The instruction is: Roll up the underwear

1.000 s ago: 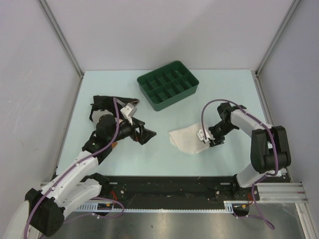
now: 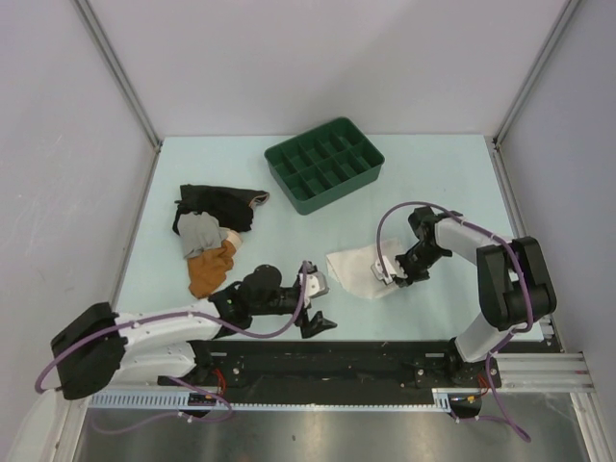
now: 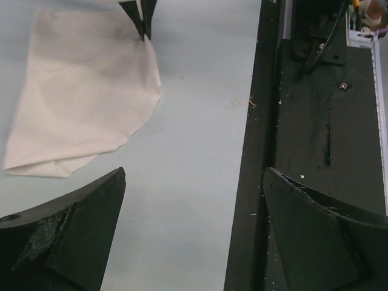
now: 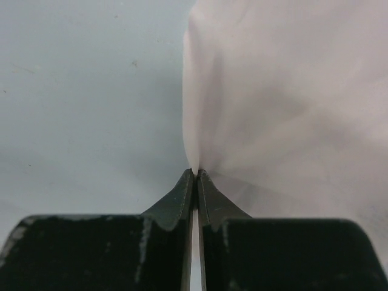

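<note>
Pale pink-beige underwear [image 2: 356,267] lies spread on the light table, right of centre. In the left wrist view the underwear [image 3: 88,91] is nearly flat, with a folded lower edge. My right gripper is shut on its edge, pinching a small bit of the fabric [image 4: 273,109] between the fingertips. From above, the right arm covers part of the cloth's right side. My left gripper stands open over bare table, nothing between its fingers. In the top view it is near the front edge, below and left of the underwear.
A green divided box [image 2: 325,166] stands behind the underwear. At the left lie a black garment [image 2: 221,204], a grey one [image 2: 199,234] and a brown one [image 2: 210,269]. Bare table surrounds the underwear, with the dark front edge [image 3: 257,151] close to the left gripper.
My left arm has come from over the clothes pile toward the front and right, down near the table's front edge. The right gripper has shifted slightly left and down; the underwear looks nearly unchanged.
</note>
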